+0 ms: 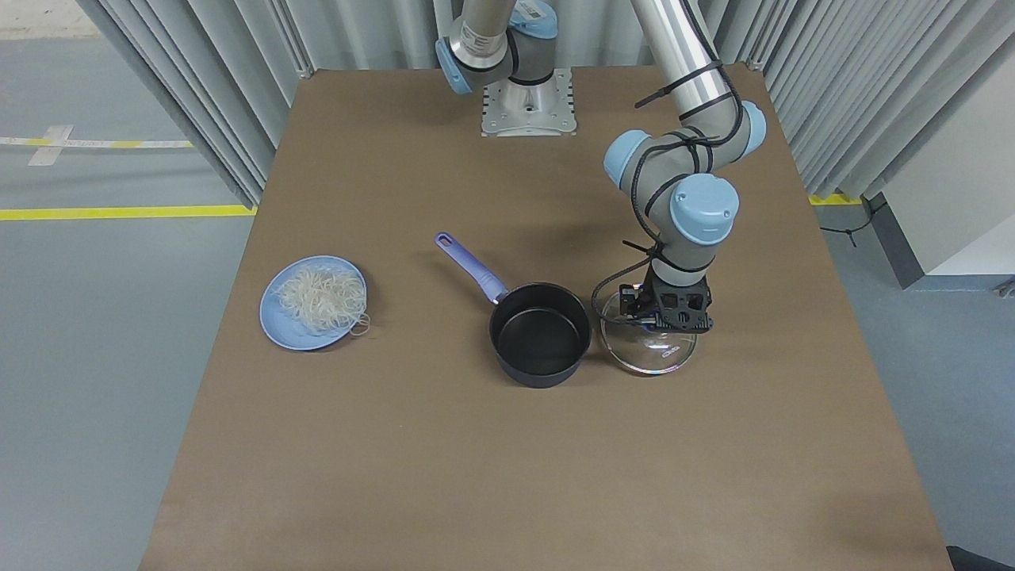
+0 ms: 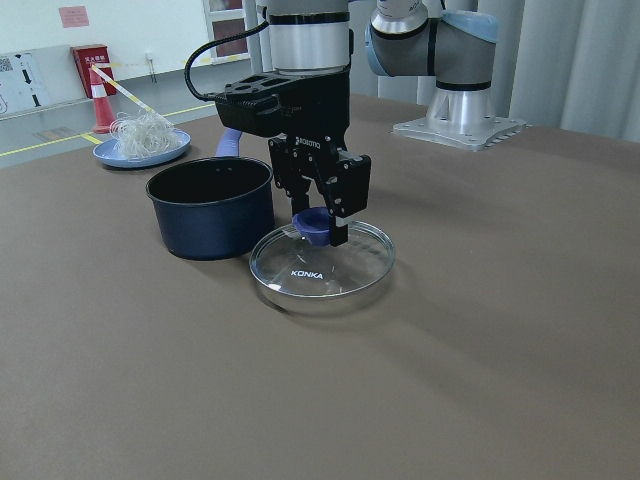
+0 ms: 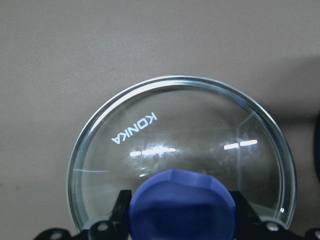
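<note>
My gripper [image 2: 312,210] is shut on the blue knob [image 3: 182,207] of a glass lid [image 3: 192,122], printed KONKA, which is just right of the dark pot [image 1: 539,338] and low over the table; I cannot tell if it rests on it. The pot stands uncovered, its blue handle [image 1: 468,262] pointing toward the back left. In the wrist view the knob fills the space between the fingers.
A blue plate [image 1: 277,323] with white noodle-like strands [image 1: 321,296] lies to the left. The arm's base [image 2: 460,128] stands at the back of the brown table [image 1: 542,476]. The front and right of the table are clear.
</note>
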